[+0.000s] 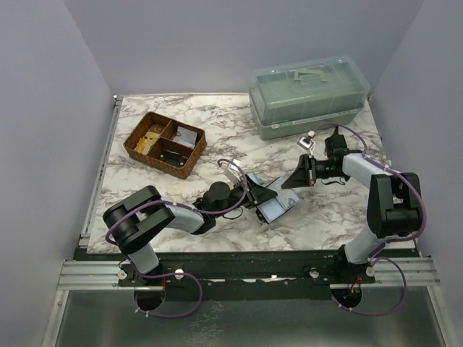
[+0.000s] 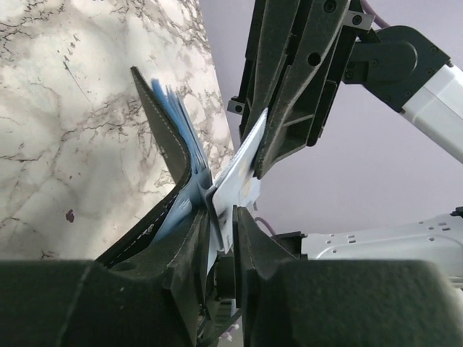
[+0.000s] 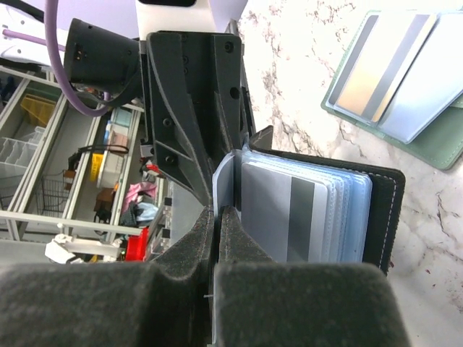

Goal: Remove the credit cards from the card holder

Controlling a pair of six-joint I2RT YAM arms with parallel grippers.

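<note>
A black card holder (image 1: 272, 210) with blue sleeves (image 3: 358, 217) is held up between my two grippers at the table's front centre. My left gripper (image 1: 268, 194) is at the holder, its fingertips (image 2: 253, 267) against the cards, part open as far as shows. A pale card (image 2: 242, 170) stands out of the holder toward my right gripper (image 1: 296, 181), whose fingers are closed at the thin card edge (image 3: 224, 217). More cards (image 3: 289, 210) sit stacked in the holder.
A brown divided basket (image 1: 192, 163) with small items is at the back left, and green translucent boxes (image 1: 307, 97) at the back right. An open green card holder with cards (image 3: 434, 137) lies beside the black one. The front left of the table is clear.
</note>
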